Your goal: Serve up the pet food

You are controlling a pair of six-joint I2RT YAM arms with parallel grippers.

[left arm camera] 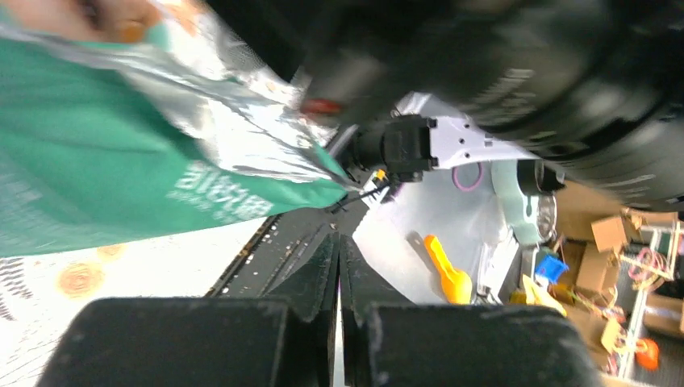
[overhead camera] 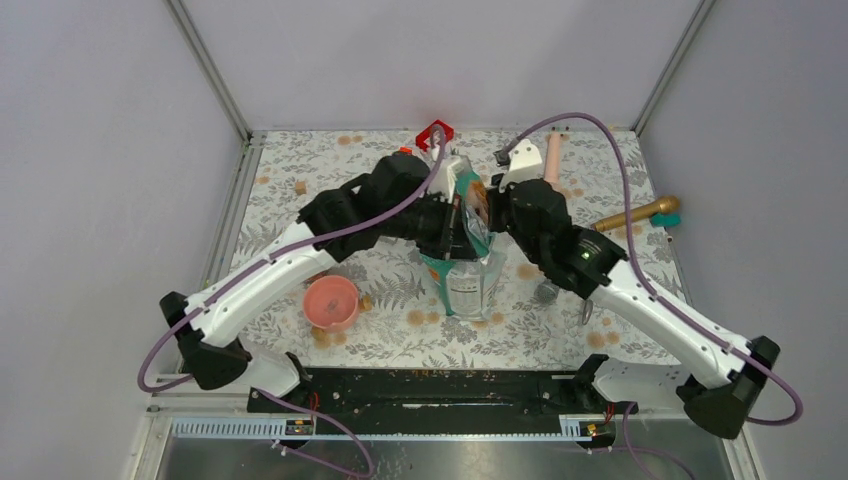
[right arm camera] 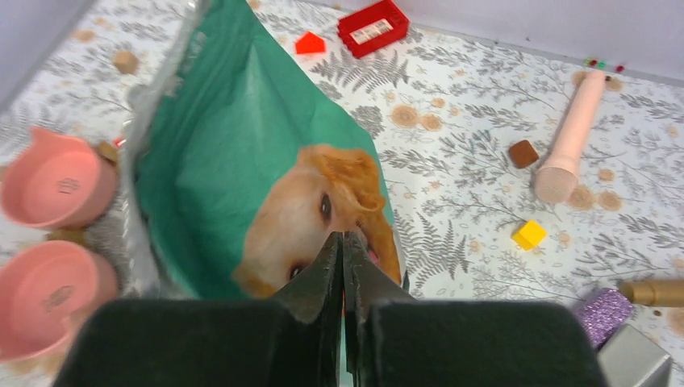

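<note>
A teal pet food bag (overhead camera: 465,285) with a dog's picture stands at the table's centre, both arms over its top; its crimped silver edge shows in the left wrist view. My left gripper is shut, nothing visible between its fingers, beside the bag's top. My right gripper is also shut, pointing at the dog picture (right arm camera: 290,214) on the bag, nothing showing between its fingers. A pink bowl (overhead camera: 330,302) sits left of the bag, with a second one (right arm camera: 55,181) behind it.
Around lie a red tray (right arm camera: 373,28), pink cylinder (right arm camera: 573,129), yellow cube (right arm camera: 529,235), brown block (right arm camera: 523,154), purple item (right arm camera: 605,316) and wooden pieces (overhead camera: 625,215). The table (overhead camera: 380,345) is fairly clear at front centre; side walls bound it.
</note>
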